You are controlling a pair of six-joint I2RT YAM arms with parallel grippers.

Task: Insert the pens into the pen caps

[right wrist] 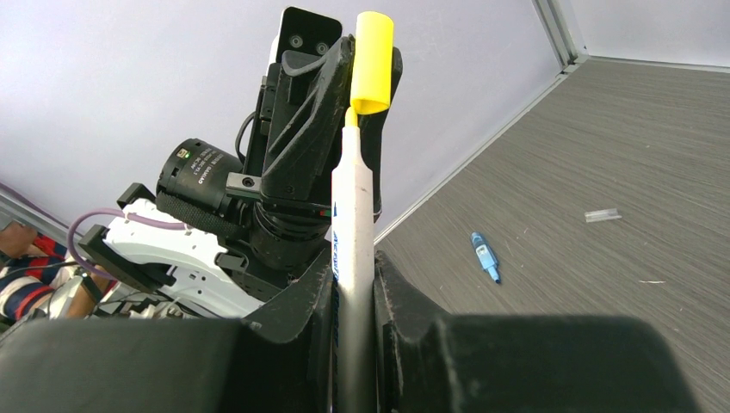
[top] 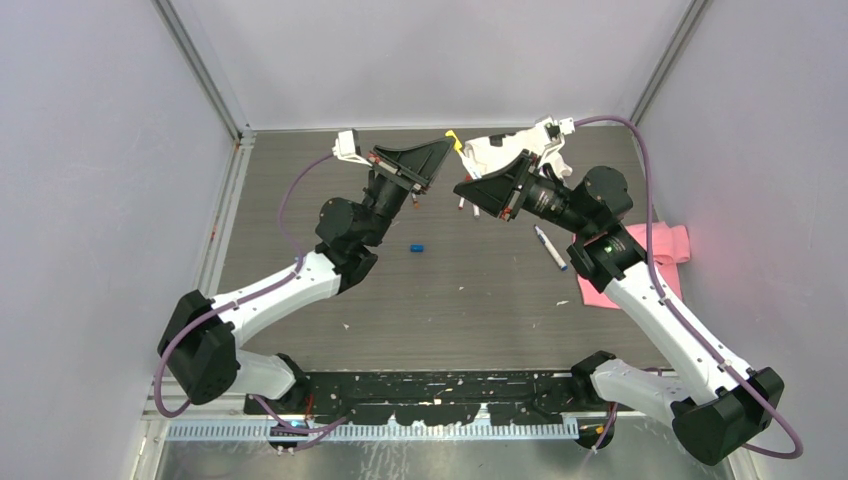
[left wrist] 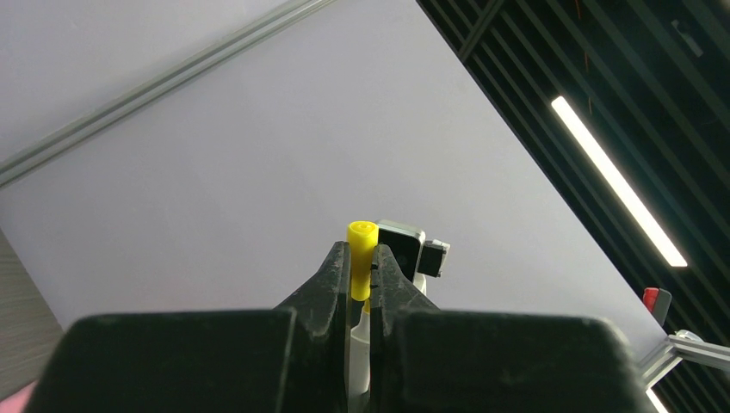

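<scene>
Pinched between the fingertips of my left gripper is a yellow pen cap (left wrist: 362,245), its open end facing down toward the pen. My right gripper is shut on a white pen (right wrist: 352,202) that points up at the cap. In the right wrist view, the yellow pen tip (right wrist: 350,117) appears just under the left edge of the yellow cap's rim (right wrist: 371,105), off its centre. I cannot tell whether tip and rim touch. The left wrist view has the white pen (left wrist: 360,357) below the cap, partly behind the fingers.
A blue cap (top: 417,248) lies mid-table, and a marker (top: 550,247) rests farther right. A white cloth (top: 488,155) is behind the right gripper; pink cloth (top: 672,244) lies at the right edge. The front of the table is mostly clear.
</scene>
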